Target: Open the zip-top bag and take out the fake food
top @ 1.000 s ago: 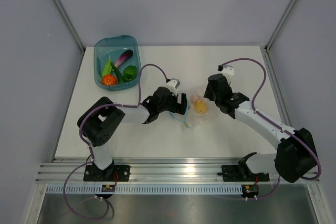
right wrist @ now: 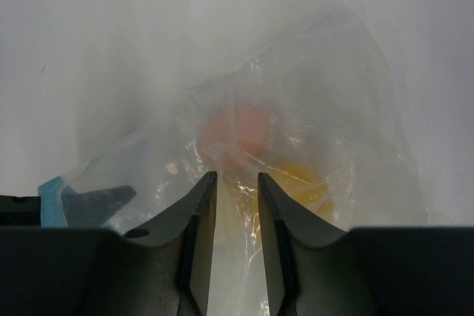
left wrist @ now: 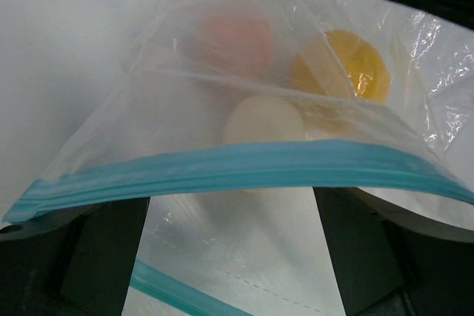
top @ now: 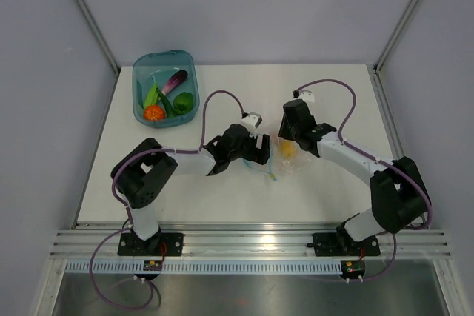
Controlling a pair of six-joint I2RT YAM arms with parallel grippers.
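Note:
The clear zip top bag (top: 300, 160) lies on the table with its teal zip strip (left wrist: 244, 166) facing my left gripper. That gripper's fingers stand wide apart at the mouth, which gapes between the upper strip and a lower one (left wrist: 185, 294). One left fingertip (right wrist: 96, 203) shows through the film in the right wrist view, so it appears to be inside. Through the plastic I see a yellow food piece (left wrist: 359, 64), a pinkish-red one (left wrist: 235, 38) and a pale round one (left wrist: 264, 120). Above the bag, my right gripper is slightly open, with no clear grip on film.
A teal bin (top: 164, 61) at the back left holds toy vegetables, among them an eggplant (top: 175, 81) and a green pepper (top: 184, 102). The two grippers are close together over the bag. Bare table (top: 222, 201) lies in front.
My left gripper and the bag have edged a little right.

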